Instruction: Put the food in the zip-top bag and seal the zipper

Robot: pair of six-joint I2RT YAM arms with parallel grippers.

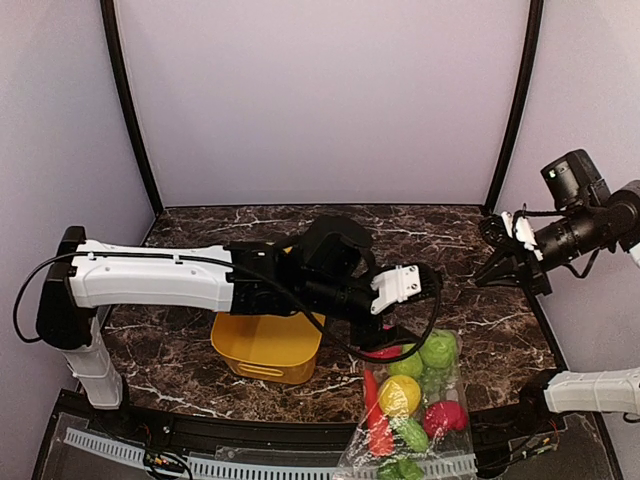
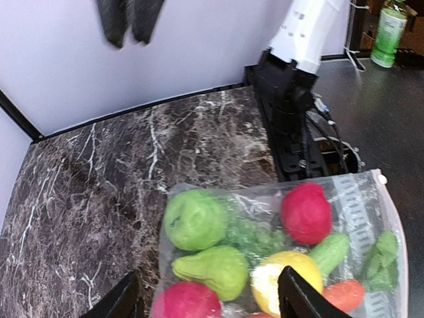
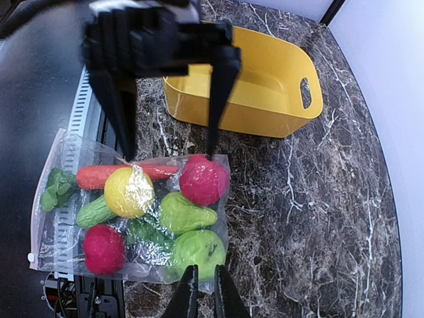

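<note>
The clear zip-top bag (image 1: 452, 385) lies on its side, hanging past the table's front edge. Inside are a yellow lemon (image 3: 130, 192), a green pear (image 3: 187, 213), a green apple (image 2: 194, 220), a carrot (image 3: 99, 175) and several other toy foods. Its zipper edge (image 3: 36, 222) points away from the table; a white slider (image 2: 380, 177) sits at one end. Over the bag's inner end, my left gripper stands open, empty between its fingers. To the right, clear of the bag, is my right gripper, its fingers nearly together and nothing visible between them.
A yellow bin (image 1: 268, 345) stands left of the bag, partly under the left arm; its visible inside looks empty. Bare marble table (image 1: 500, 340) lies to the bag's right. The table's front edge (image 1: 250, 425) is beneath the bag.
</note>
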